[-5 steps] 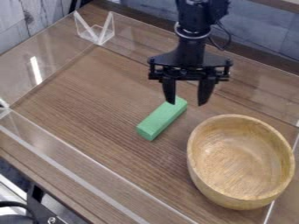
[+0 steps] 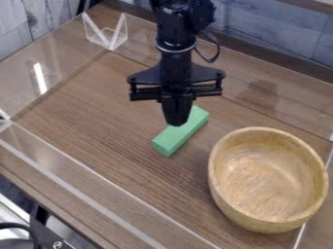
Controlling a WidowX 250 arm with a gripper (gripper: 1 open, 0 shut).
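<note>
My black gripper (image 2: 177,97) hangs over the middle of the wooden table, just above a green rectangular block (image 2: 180,134). Its fingers are fully shut; nothing shows held. The green block lies flat on the table, left of a large tan round bowl (image 2: 264,180).
A clear plastic V-shaped piece (image 2: 107,31) stands at the back left. The left half of the table (image 2: 78,146) is otherwise bare. The table's edges show at upper left and lower left, with black cabling beyond.
My gripper has moved left and closed its fingers. The block and bowl stay in place.
</note>
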